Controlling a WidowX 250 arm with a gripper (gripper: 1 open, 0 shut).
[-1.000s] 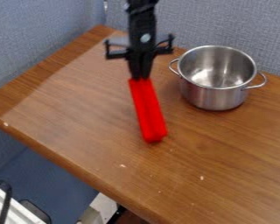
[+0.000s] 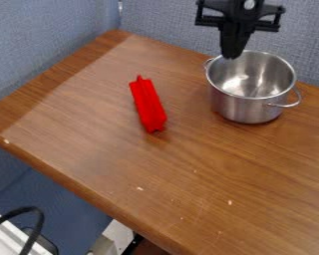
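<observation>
A red elongated block (image 2: 148, 104) lies on the wooden table, left of the steel pot (image 2: 250, 95). My black gripper (image 2: 233, 45) is at the top of the view, just above and behind the pot's left rim. No red shows at it; whether its fingers are open or shut is unclear.
The wooden table (image 2: 83, 120) has free room to the left and in front. Blue-grey padded walls stand behind and at the left. A white object with a black cable sits off the table at the lower left.
My gripper has moved right and up, toward the pot. The red block, earlier directly under the gripper, now lies apart from it on the table to the left.
</observation>
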